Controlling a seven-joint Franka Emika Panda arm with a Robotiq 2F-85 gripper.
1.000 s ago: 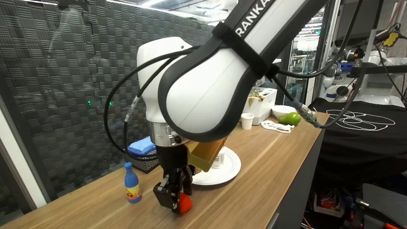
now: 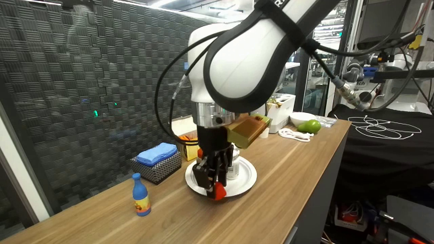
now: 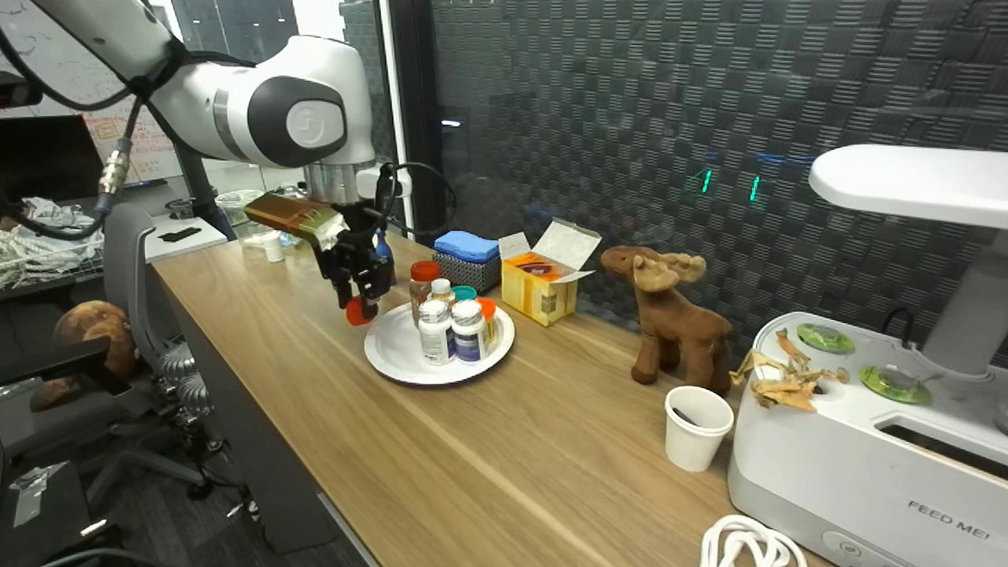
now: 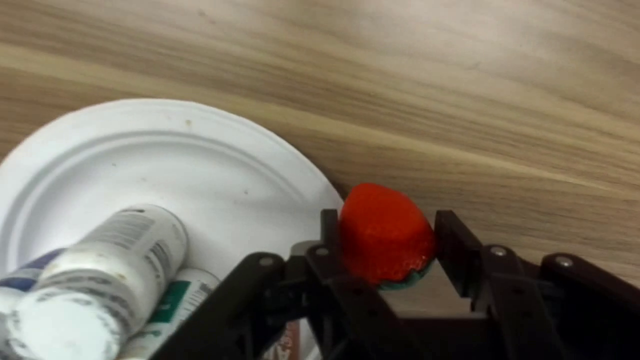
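Note:
Between the fingers of my gripper is a red, rounded thing (image 4: pixel 384 234) with a green edge, which looks like a toy strawberry; the fingers are shut on it. In the wrist view it hangs just beside the rim of the white plate (image 4: pixel 180 120). Exterior view 2 shows my gripper (image 3: pixel 359 298) holding the red thing (image 3: pixel 358 313) above the table, off the plate's left side. On the plate (image 3: pixel 416 370) stand several bottles, among them two white ones with labels (image 3: pixel 436 335). The lower part of the strawberry is partly hidden by the fingers.
A blue bottle (image 2: pixel 141 197) stands near the table's left end. Behind the plate are a basket with a blue cloth (image 3: pixel 467 247) and an open yellow box (image 3: pixel 540 288). A brown plush moose (image 3: pixel 676 316) and white cup (image 3: pixel 697 430) stand farther along. The table's front strip is clear.
The arm has risen and moved toward the plate, carrying the red thing with it. Before, it was lower and closer to the table's left end. The blue bottle has not moved.

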